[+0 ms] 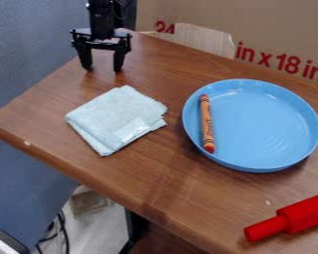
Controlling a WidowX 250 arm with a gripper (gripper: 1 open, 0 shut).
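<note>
My black gripper (102,60) hangs over the far left corner of the wooden table, its two fingers apart with nothing visible between them. In front of it lies a folded light-blue cloth (116,117). A blue plate (261,124) is on the right of the table, with an orange crayon-shaped stick (207,123) resting in its left part. A red rolling pin (292,217) lies at the near right, partly out of frame.
The table (148,189) is bare between gripper and cloth and along the near middle. A cardboard box (254,30) stands behind it. A small blue patch is at the right edge. Cables hang below the left side.
</note>
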